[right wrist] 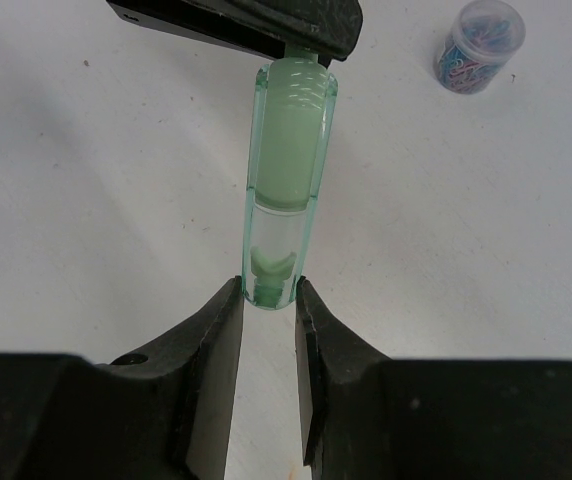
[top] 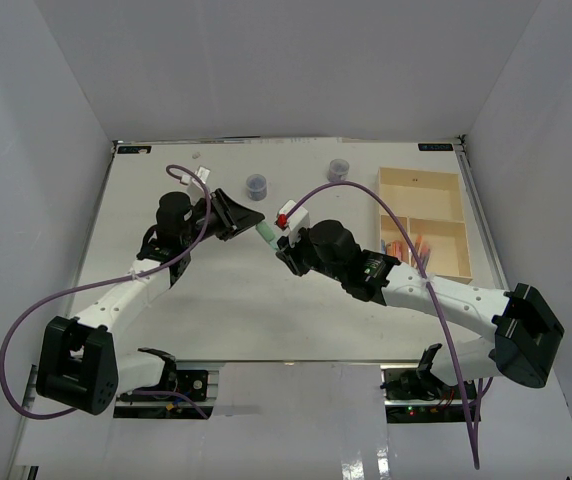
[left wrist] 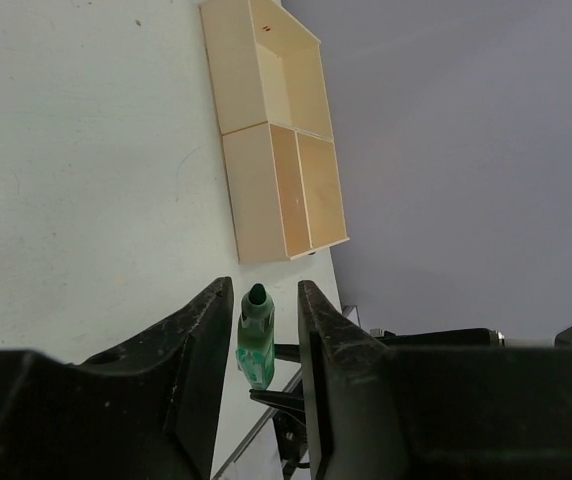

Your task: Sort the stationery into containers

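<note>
My right gripper (top: 288,258) is shut on a pale green translucent tube (top: 267,235), gripping its lower end; the right wrist view shows the tube (right wrist: 284,150) upright between the fingertips. My left gripper (top: 244,222) is at the tube's other end, fingers apart; in the left wrist view the green tube (left wrist: 257,335) sits in the gap between them, apparently untouched. A wooden box (top: 419,190) with compartments stands at the right, pens and sticks in a lower compartment.
Two small clear tubs, one at centre back (top: 256,186) and one further right (top: 338,170), stand on the white table (top: 136,230); the right wrist view shows coloured clips in one tub (right wrist: 471,60). The table's middle is otherwise clear.
</note>
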